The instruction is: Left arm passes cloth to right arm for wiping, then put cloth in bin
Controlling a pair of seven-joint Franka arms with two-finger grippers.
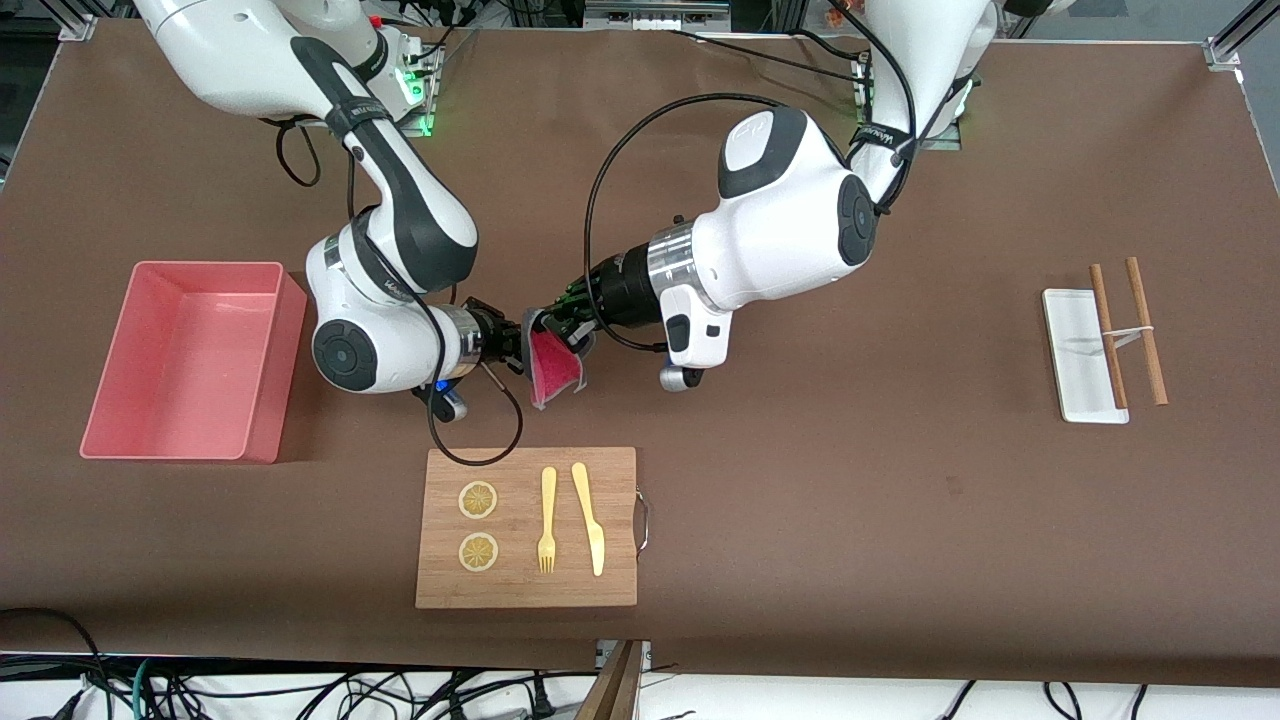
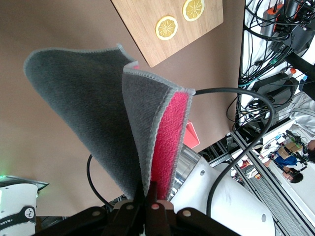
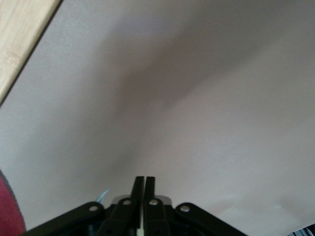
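Observation:
The cloth, grey on one side and pinkish red on the other, hangs folded between the two arms above the table. My left gripper is shut on its near end; in the left wrist view the folds stand up from between the fingers. On the cloth's other side is my right gripper, partly hidden by it in the front view. The right wrist view shows its fingers shut together with nothing between them, and a red bit of cloth off to the side. At the left stands the pink bin, empty.
Just in front of the arms lies a wooden board with lemon slices, a fork and a knife. A white rack with wooden bars rests at the right. Black cables loop round both arms. The table's right half is mostly clear.

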